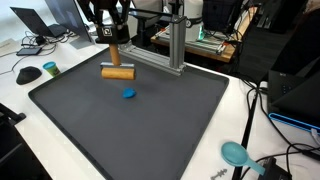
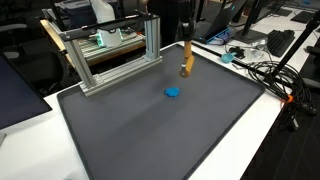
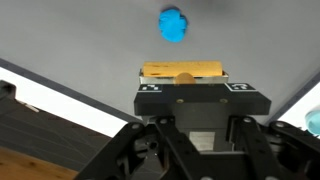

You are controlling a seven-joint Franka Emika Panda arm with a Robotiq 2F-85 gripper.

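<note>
An orange-brown tool with a wide, roller-like head and an upright handle hangs below my gripper, which is shut on that handle. Exterior view 2 shows the tool beyond and to the right of a small blue lump. From the wrist, the head spans crosswise in front of the shut gripper, with a pale strip along it. Apart from the tool, the blue lump lies on the dark grey board. I cannot tell how high the head is.
A metal frame stands along one board edge. Beyond the adjoining edge are a green cup and a black object. A teal scoop-like thing lies off the board. Much of the board is bare.
</note>
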